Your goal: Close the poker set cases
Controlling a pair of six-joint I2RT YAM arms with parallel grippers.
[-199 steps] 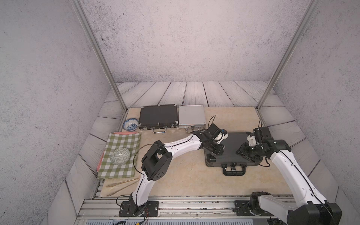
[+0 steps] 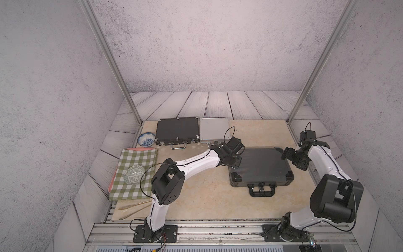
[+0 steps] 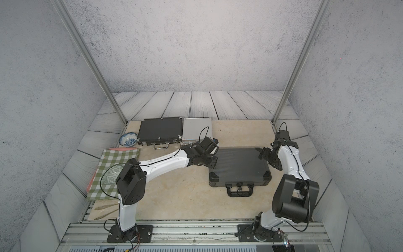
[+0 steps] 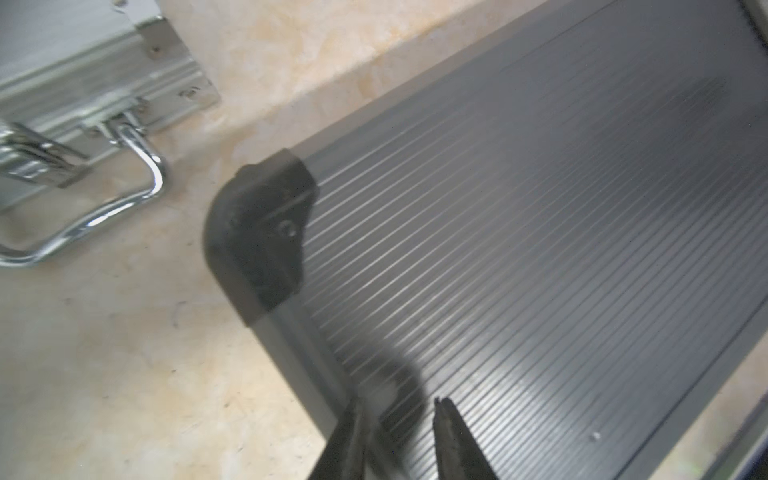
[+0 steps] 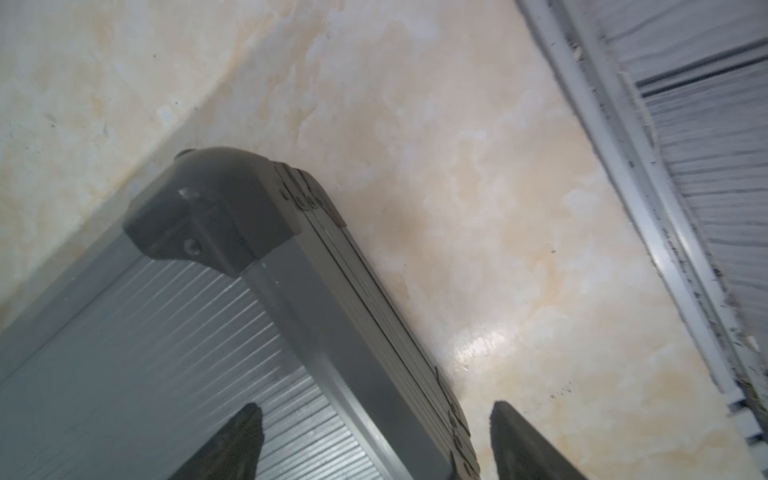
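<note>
The large dark grey poker case (image 2: 260, 166) lies flat on the table with its lid down and its handle (image 2: 261, 192) toward the front. Whether its latches are fastened is too small to tell. A smaller black case (image 2: 178, 128) and a silver case (image 2: 214, 128) sit at the back, lids down too. My left gripper, fingers part open, is over the large case's left edge with nothing between its fingers. At the opposite edge, my right gripper has its fingers part open over the case's side, holding nothing.
A blue-and-white bowl (image 2: 146, 139) stands beside the black case. On the left are a checked green cloth (image 2: 144, 161) with a patterned glass dish (image 2: 134, 174) and wooden utensils (image 2: 134, 205). The table behind the large case is free.
My right gripper has moved back and outward from over the lid to the case's right edge. The left one has drifted left toward the near-side edge. The large case has not moved.
</note>
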